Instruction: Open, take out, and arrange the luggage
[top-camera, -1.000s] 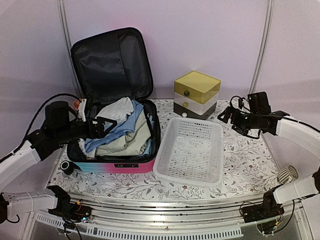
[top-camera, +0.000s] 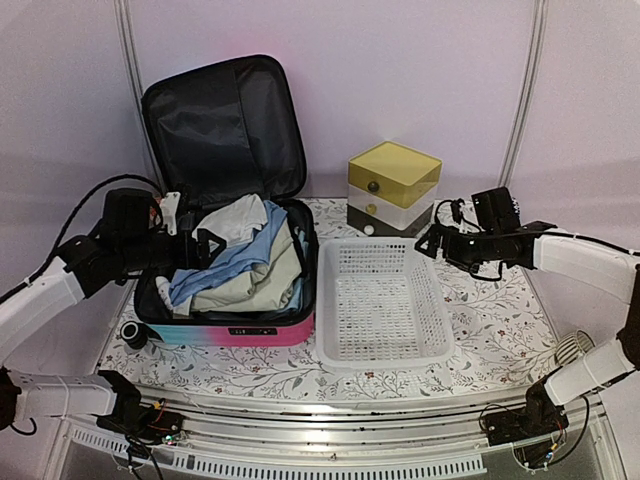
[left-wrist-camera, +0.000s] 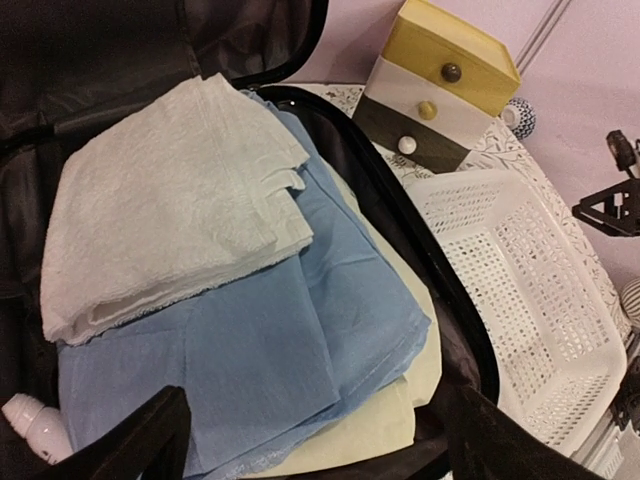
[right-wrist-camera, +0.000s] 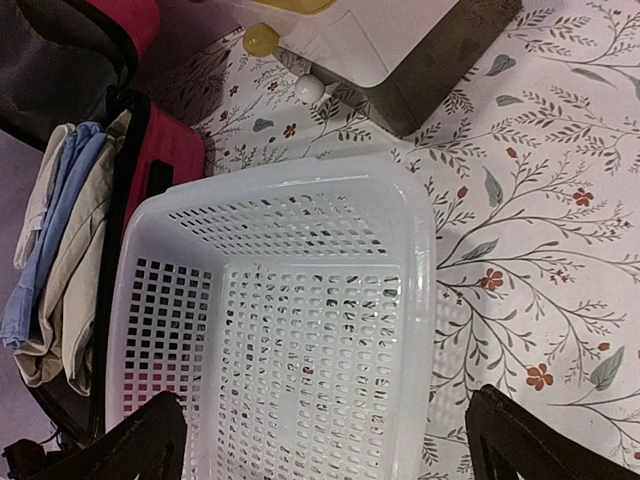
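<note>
The suitcase (top-camera: 262, 333) stands with its lid (top-camera: 225, 130) raised against the back. Inside lie a folded white towel (left-wrist-camera: 170, 200), blue cloth (left-wrist-camera: 250, 350) under it and cream cloth (left-wrist-camera: 350, 440) lower down. A white bottle end (left-wrist-camera: 38, 425) shows at the suitcase's left side. Over the clothes hangs my left gripper (top-camera: 207, 250), open and empty. To the suitcase's right, the empty white basket (right-wrist-camera: 415, 330) sits on the table. My right gripper (top-camera: 448, 255) is open near the basket's back right corner, holding nothing; whether it touches the rim I cannot tell.
A drawer box (top-camera: 394, 188) in yellow, white and dark grey stands behind the basket. A dark round object (top-camera: 134, 335) lies left of the suitcase, and a striped cup (top-camera: 574, 348) at the right edge. The patterned table (top-camera: 500, 340) is bare right of the basket.
The basket has turned from a slant to nearly straight, its front end shifting right. My right gripper moved slightly left. The left gripper shifted slightly.
</note>
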